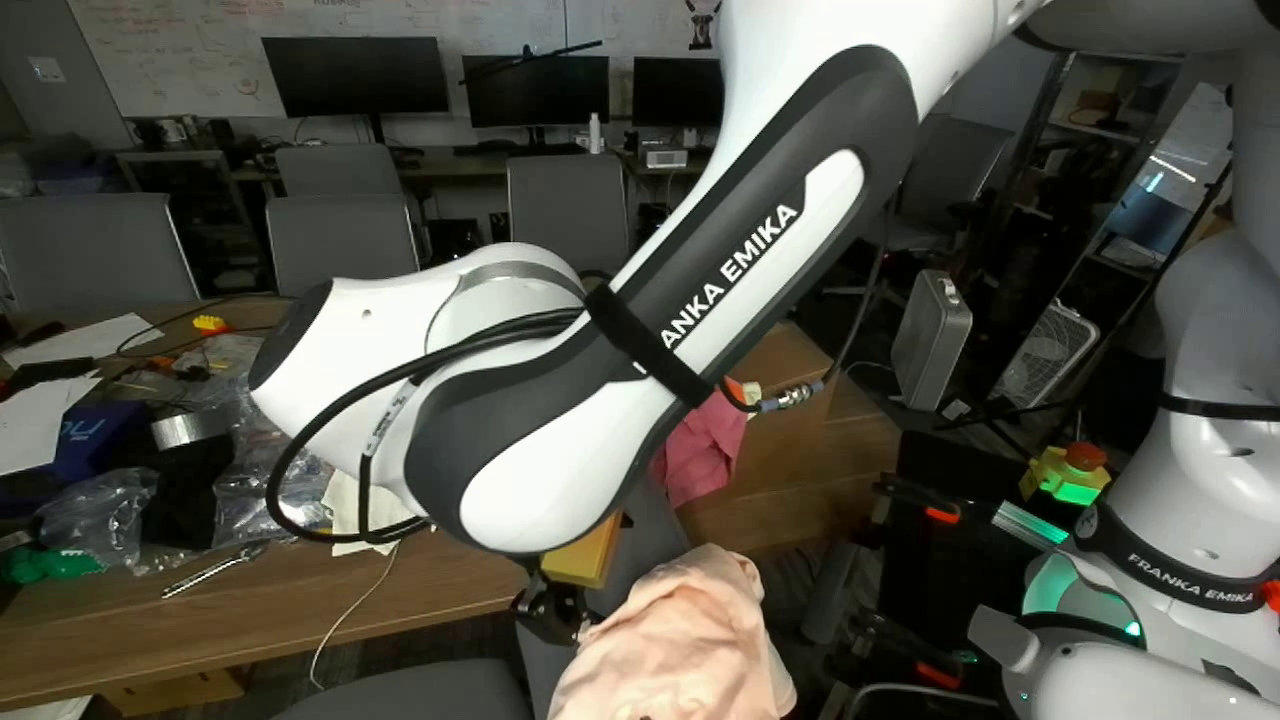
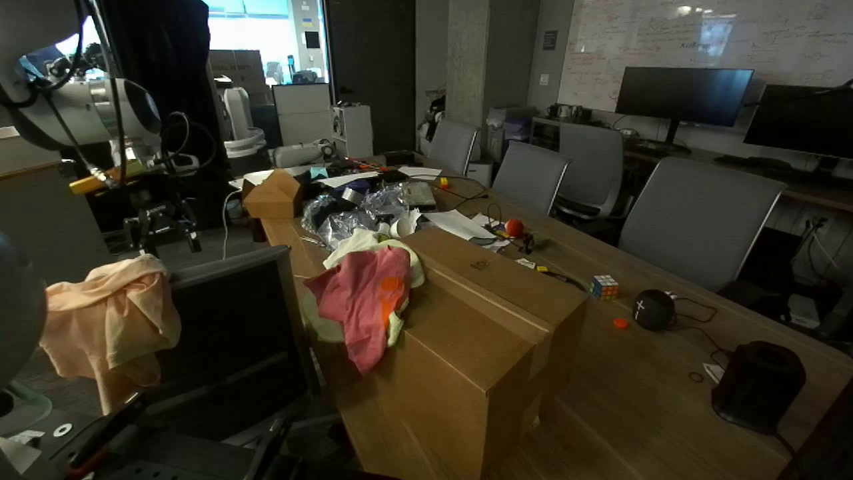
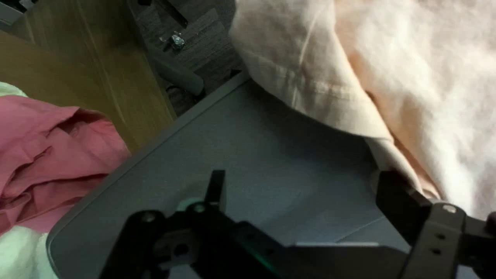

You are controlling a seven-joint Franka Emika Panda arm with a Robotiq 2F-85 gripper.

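A peach cloth hangs crumpled over the top of a grey chair back. In the wrist view, the cloth fills the upper right, its lower folds reaching the right finger; whether they touch I cannot tell. My gripper is open, with only bare chair surface showing between its fingertips. Exterior view 2 has the gripper above the chair, just beyond the peach cloth. A pink cloth with an orange patch drapes over the edge of a cardboard box, with pale green cloth beneath it.
The cardboard box stands on the wooden table, close beside the chair. Plastic bags and papers clutter the table's far part. A Rubik's cube and dark speaker lie past the box.
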